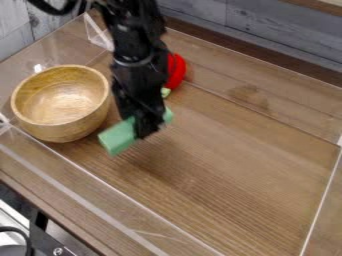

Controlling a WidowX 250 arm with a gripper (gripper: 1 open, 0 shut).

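Note:
My black gripper (140,115) hangs over the table just right of the wooden bowl, shut on a green block (118,138) that sticks out below and left of the fingers. The arm is blurred, so the fingertips are hard to make out. The light wooden bowl (56,100) stands at the left.
A red object (175,70) lies behind the arm, with a small pale green item near it, partly hidden. The wooden table (247,170) is clear on the right and in front. A grey plank wall runs along the back.

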